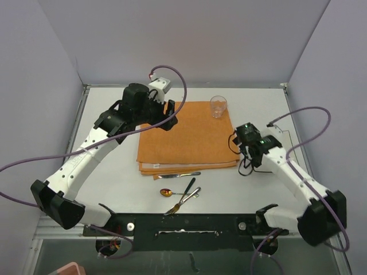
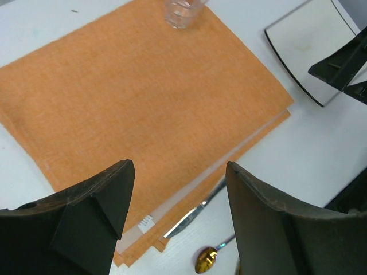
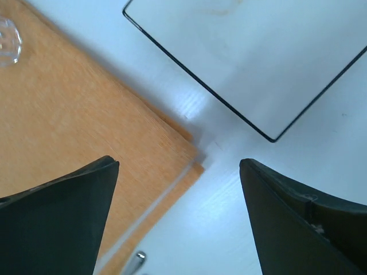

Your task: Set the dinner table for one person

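An orange placemat [image 1: 183,134] lies folded on the white table, with a clear glass [image 1: 218,106] standing at its far right corner. Along its near edge lies a knife [image 1: 179,175]. Closer to the front are a spoon [image 1: 166,192] with a golden bowl and a fork [image 1: 175,209], crossed by a dark handle [image 1: 190,184]. Above the placemat's left part hangs my left gripper [image 1: 170,116], open and empty; its fingers [image 2: 109,195] are spread wide. My right gripper [image 1: 243,154] hovers by the placemat's right edge, open, nothing between its fingers.
A white, dark-rimmed square [image 1: 281,140] lies flat at the right, partly under the right arm. Bare table [image 1: 126,183] shows at the left. A dark panel [image 1: 189,232] runs along the front. Part of a pink container [image 1: 70,268] shows at the lower left.
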